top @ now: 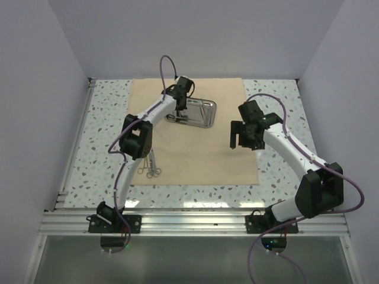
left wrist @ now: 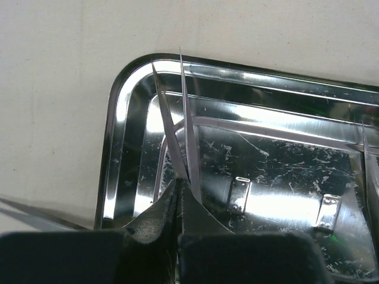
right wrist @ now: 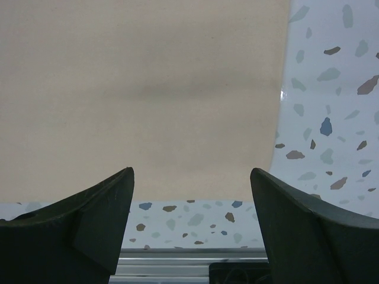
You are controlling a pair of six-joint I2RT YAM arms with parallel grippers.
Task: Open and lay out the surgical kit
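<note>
The steel tray (top: 190, 121) lies on the beige cloth at the upper middle. My left gripper is shut over the tray's left part, at two thin pointed tweezer-like blades (left wrist: 187, 139); whether they are between its fingertips I cannot tell. Another slender instrument (left wrist: 370, 183) lies at the right of the left wrist view. Several scissor-like instruments (top: 153, 168) lie at the cloth's lower left. My right gripper (top: 235, 135) hangs open over the cloth's right side, with nothing between its fingers.
The beige cloth (right wrist: 148, 118) is bare in the middle and lower right. Speckled table surface (top: 278, 177) surrounds it, with a metal rail along the front edge.
</note>
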